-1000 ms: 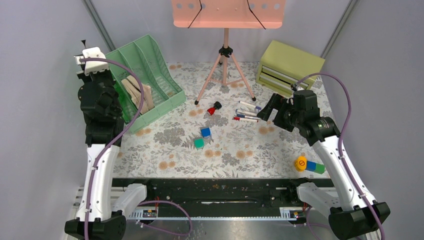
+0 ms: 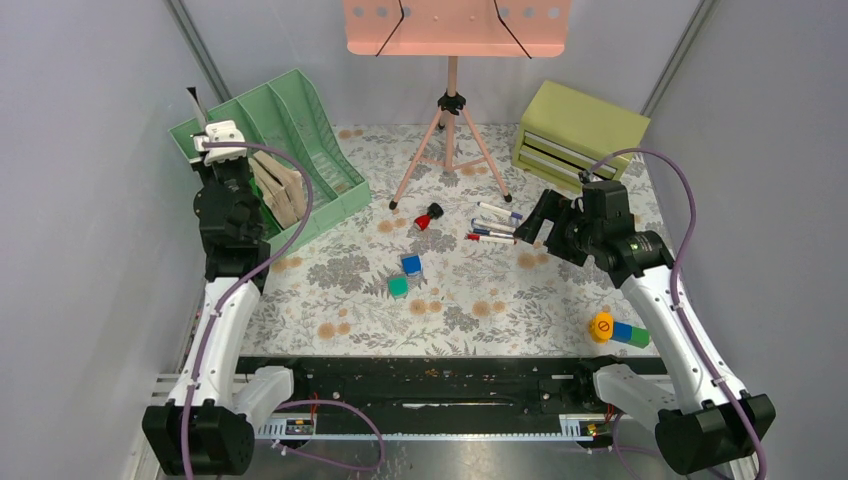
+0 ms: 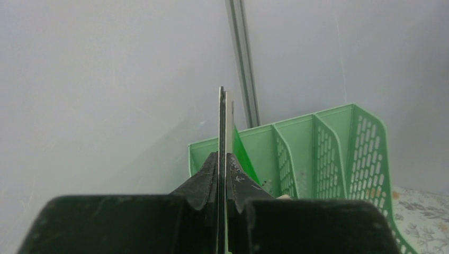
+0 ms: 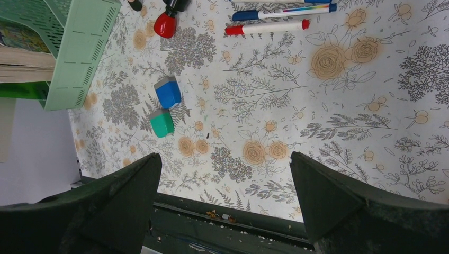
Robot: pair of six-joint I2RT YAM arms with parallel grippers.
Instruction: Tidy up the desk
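Observation:
In the left wrist view my left gripper is shut on a thin flat item, seen edge-on and upright, with a dark face and a pale edge; it looks like a thin book. This stands over the left compartment of the green file rack, where books lean. Whether its lower end is inside the rack is hidden. My right gripper is open and empty, beside several markers. A red-and-black object, a blue block and a green block lie mid-table.
A pink stand rises at the back centre. The olive drawer box occupies the back right corner. Near the front right lies a yellow, blue and green object. The front middle of the table is bare.
The right arm and the things on the table look unchanged.

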